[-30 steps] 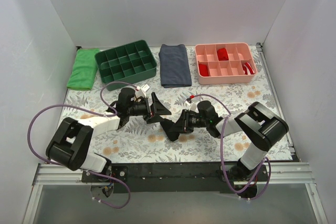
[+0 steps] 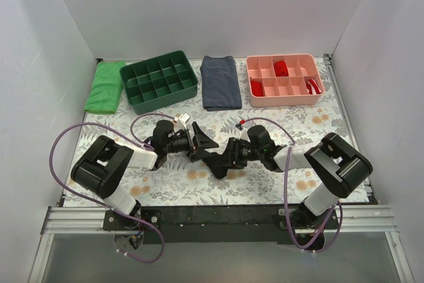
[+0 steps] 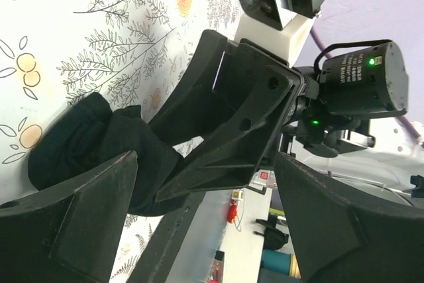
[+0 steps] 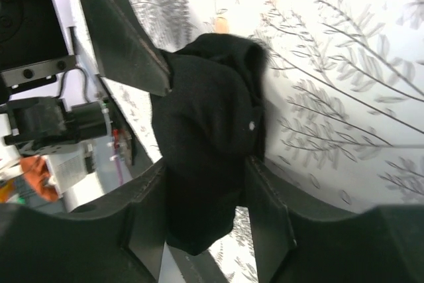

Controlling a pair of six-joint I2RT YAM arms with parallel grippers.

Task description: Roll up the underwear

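Note:
The dark underwear (image 2: 216,164) lies bunched in a small bundle on the patterned mat, between both grippers at the front centre. My left gripper (image 2: 199,142) is open at its upper-left end; in the left wrist view the bundle (image 3: 86,144) sits beyond and between the wide-spread fingertips. My right gripper (image 2: 230,156) is down over the bundle's right part. In the right wrist view the folded cloth (image 4: 209,124) fills the space between its part-open fingers; whether they grip it is unclear.
A green divided box (image 2: 159,57) and green cloth (image 2: 103,84) stand at back left, a dark grey towel (image 2: 221,82) at back centre, and a pink divided box (image 2: 285,101) with red items at back right. The mat's sides are free.
The left arm has shifted to the right, its gripper moving down and staying by the bundle. The right gripper and arm have moved slightly to the right.

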